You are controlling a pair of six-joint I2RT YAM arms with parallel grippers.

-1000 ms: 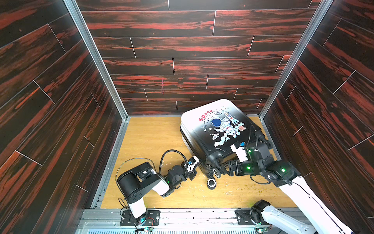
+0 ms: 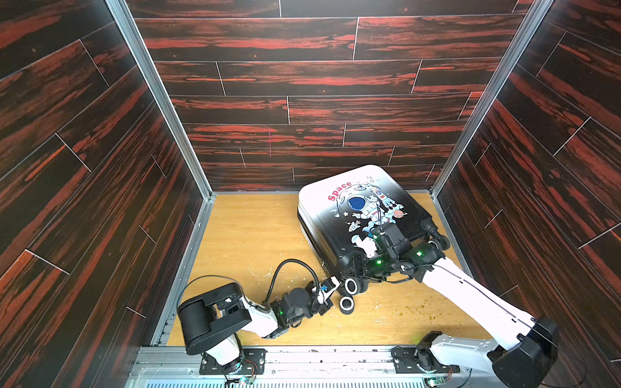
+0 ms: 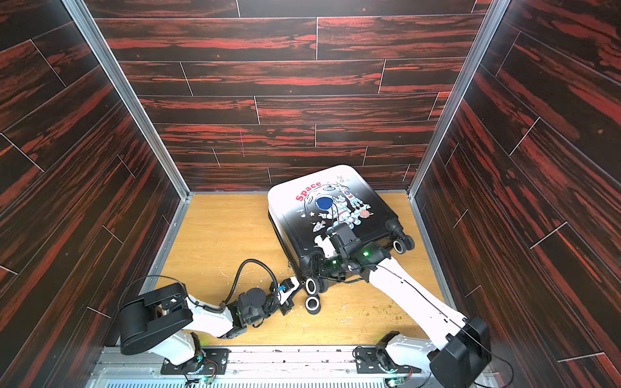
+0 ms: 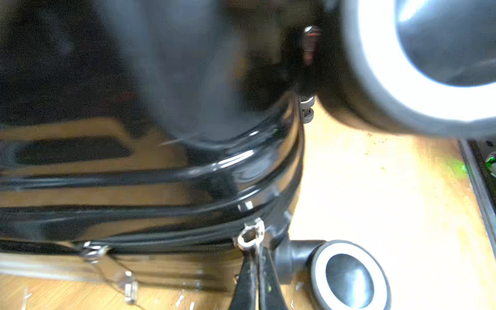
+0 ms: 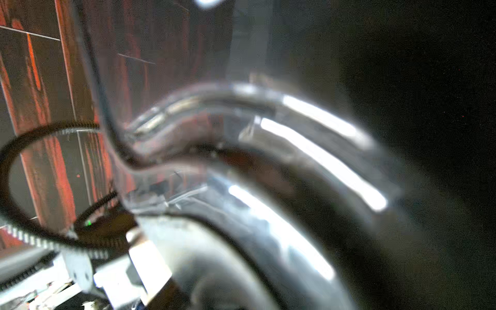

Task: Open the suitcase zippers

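The black suitcase [image 2: 330, 216] with a Space astronaut print lies flat at the back right, wheels toward the front. At its near-left corner my left gripper is shut, its fingertips at a silver zipper pull ring [image 4: 250, 236]; whether the ring is held is unclear. Another metal pull [image 4: 95, 252] hangs further left on the zipper track. My right gripper [image 2: 365, 265] is at the suitcase's near corner by a wheel [image 2: 351, 285]; its fingers are hard to see, and its wrist view shows mostly blurred glossy shell up close.
Wooden-patterned walls with metal rails enclose the tan tabletop [image 2: 245, 232]. Bare table lies left of the suitcase and along the front. A second wheel [image 3: 399, 246] sticks out at the suitcase's right corner.
My right arm has moved left and up onto the suitcase's near corner. My left gripper has moved toward the front and slightly right. The suitcase has shifted slightly to the left.
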